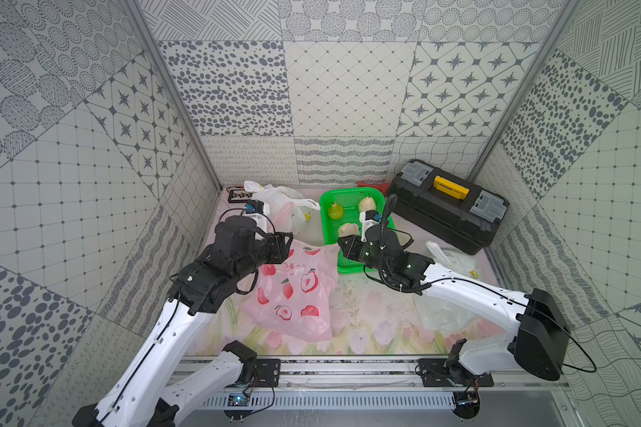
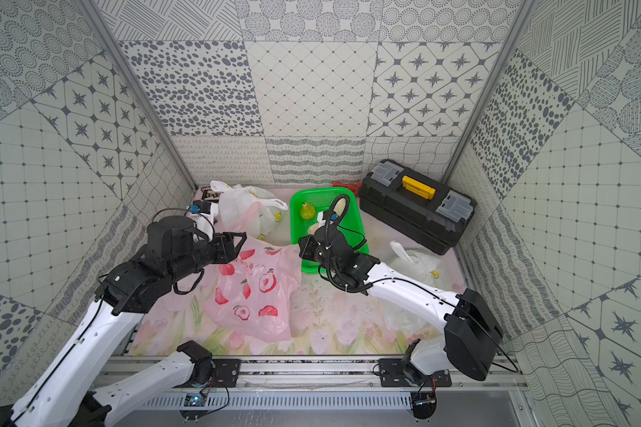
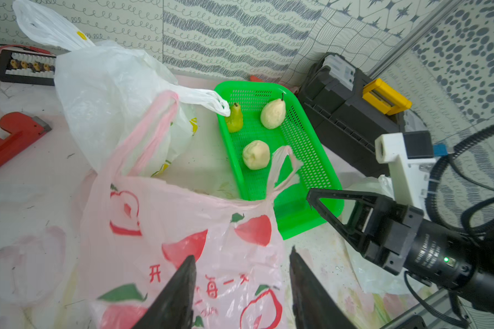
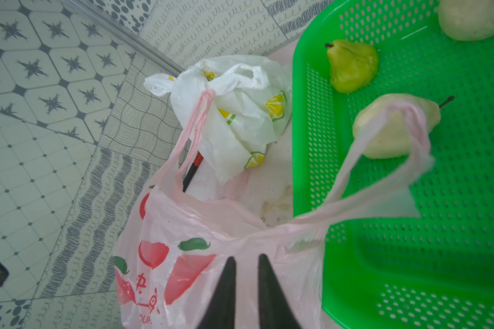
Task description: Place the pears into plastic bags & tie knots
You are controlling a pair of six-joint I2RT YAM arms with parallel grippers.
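Observation:
A pink plastic bag with red fruit prints (image 1: 288, 284) spreads between my arms, its lower end towards the front. Its two loop handles rise at the top corners in the left wrist view, the right one (image 3: 280, 170) overlapping the crate. My left gripper is open, fingers well apart, the bag behind them. With a narrower gap, my right gripper is also open; pink film shows beyond its fingers. A green pear (image 3: 234, 118) and two pale pears, one at the back (image 3: 272, 113) and one nearer (image 3: 256, 154), lie in the green crate (image 3: 233, 159).
A bulging white bag (image 3: 115, 104) stands at the back left, near a red-handled tool (image 3: 19, 134). The black toolbox (image 1: 445, 206) occupies the back right. Another thin white bag (image 1: 441, 309) lies at the right. The front middle of the table is clear.

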